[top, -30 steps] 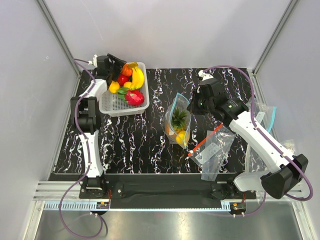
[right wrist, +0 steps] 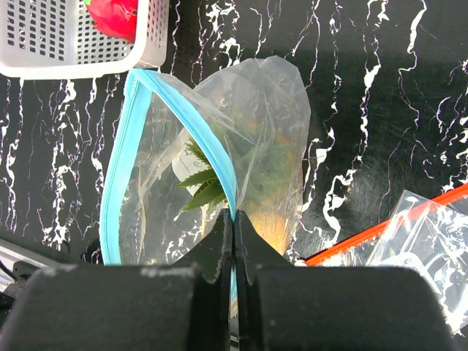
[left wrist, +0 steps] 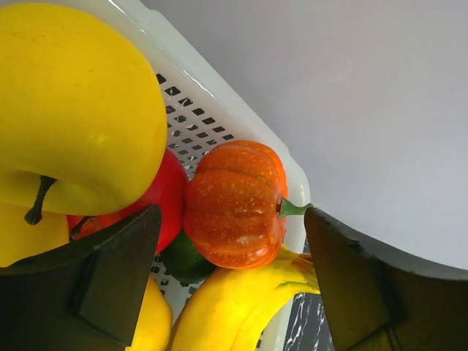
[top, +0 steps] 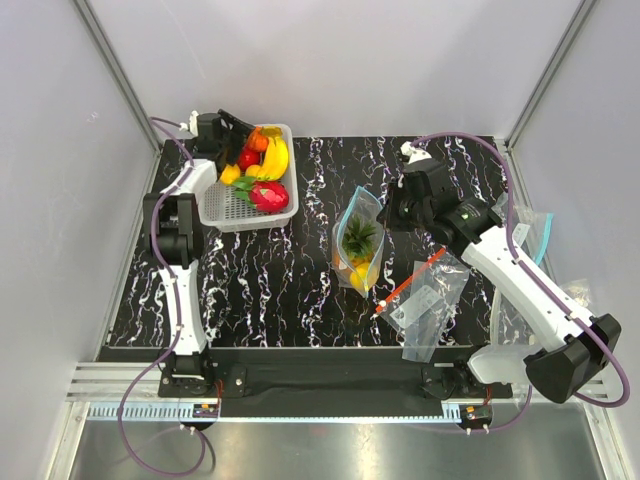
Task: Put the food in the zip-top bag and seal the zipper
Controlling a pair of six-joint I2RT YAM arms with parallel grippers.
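Observation:
My left gripper is open over the white basket (top: pixel 247 224), its fingers either side of an orange pumpkin (left wrist: pixel 234 197). Around it lie a yellow apple (left wrist: pixel 80 102), red fruit (left wrist: pixel 170 186), bananas (left wrist: pixel 227 307) and a dragon fruit (top: pixel 268 197). The clear zip bag (top: pixel 355 240), blue-edged, stands open in the middle, holding a pineapple (right wrist: pixel 205 183) and yellow-orange fruit (top: pixel 360 275). My right gripper is shut at the bag's blue rim; the thin edge runs at its fingertips.
More flat bags, one with an orange zipper (top: pixel 410 285), another with a blue one, lie at the right under and beside my right arm. The black marble table is clear at the front left and between basket and bag.
The left gripper has shifted slightly over the basket's back. The bag has moved a little to the right; the right arm has shifted slightly to the right too.

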